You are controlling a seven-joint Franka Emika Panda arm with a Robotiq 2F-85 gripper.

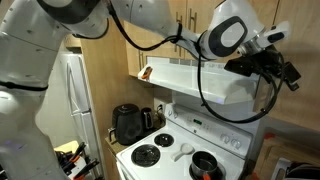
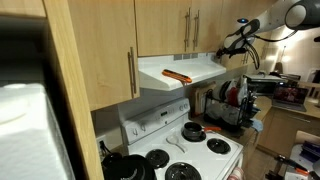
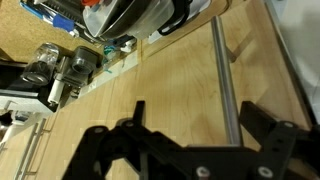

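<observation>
A long silver bar handle runs along a light wooden cabinet door in the wrist view. My gripper is open, its black fingers set wide apart at the bottom of that view. The handle's lower end shows between the two fingers, nearer the right one; whether either touches it I cannot tell. In exterior view 1 the gripper is up at the cabinets on the right, partly hidden by the arm and its cable. It looks small and far off at the upper right of exterior view 2.
Below the cabinets runs a white shelf or hood, with the white stove and a black pot beneath. A black air fryer stands left of the stove. The arm's cable loops below the hand.
</observation>
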